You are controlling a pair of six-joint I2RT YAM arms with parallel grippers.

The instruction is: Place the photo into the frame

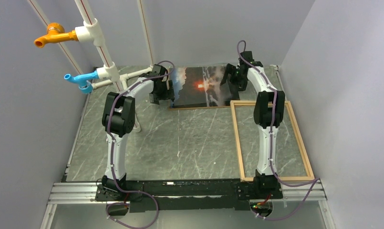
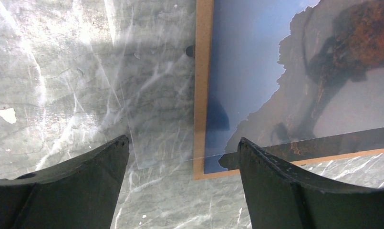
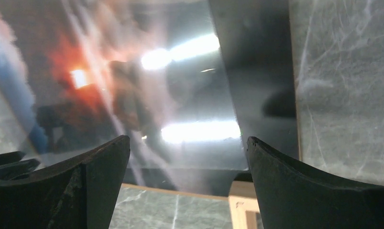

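The photo (image 1: 189, 90), a dark cloudy scene with a bright orange sun, lies flat at the back of the table with a thin wooden edge (image 2: 202, 95) round it. A clear sheet covers most of it, overhanging its left side; in the right wrist view a dark strip (image 3: 266, 86) at the right is uncovered. My left gripper is above the photo's front left corner, fingers apart, nothing visibly gripped. Over the photo's right part my right gripper stands open and empty. The empty wooden frame (image 1: 237, 140) lies at the front right.
White pipes (image 1: 106, 59) with an orange tap (image 1: 54, 36) and a blue tap (image 1: 82, 80) rise at the left, close to my left arm. A grey wall (image 1: 352, 95) bounds the right side. Bare tabletop (image 1: 194, 143) lies in the middle.
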